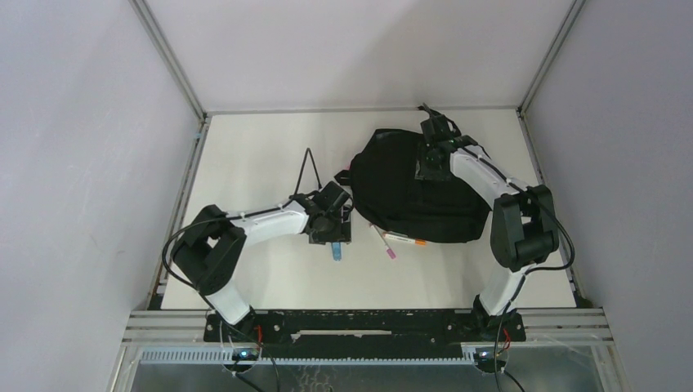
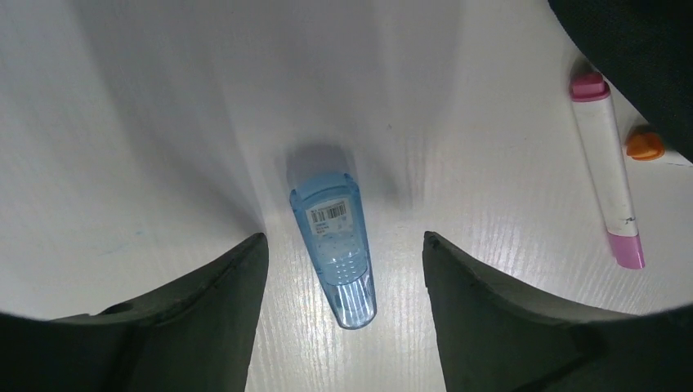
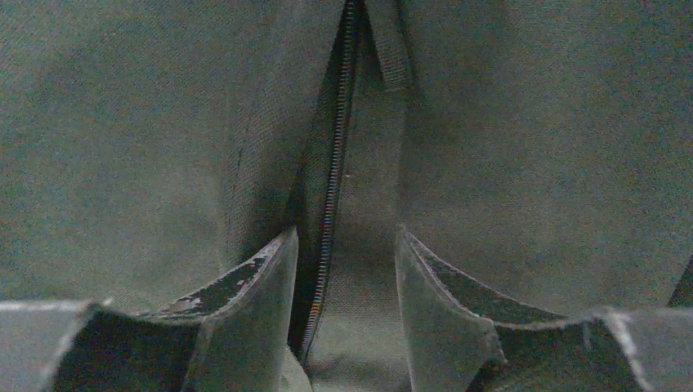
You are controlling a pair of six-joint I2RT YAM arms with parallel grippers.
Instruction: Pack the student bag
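A black bag (image 1: 392, 184) lies on the table right of centre; its zipper (image 3: 333, 180) runs up the right wrist view. My right gripper is open over the bag, one finger on each side of the zipper, with nothing seen held. On the bare table lies a small clear blue bottle (image 2: 331, 237) with a barcode label. My left gripper hangs open above it, the bottle between the fingers in view but untouched. A pink-capped white marker (image 2: 605, 171) and an orange-capped marker (image 2: 646, 147) lie by the bag's near edge.
The left half and front of the white table (image 1: 270, 282) are clear except for the blue bottle and the two markers. Both markers lie close to the bag's near-left edge, the orange one partly covered in the left wrist view. Walls stand at the left, right and back.
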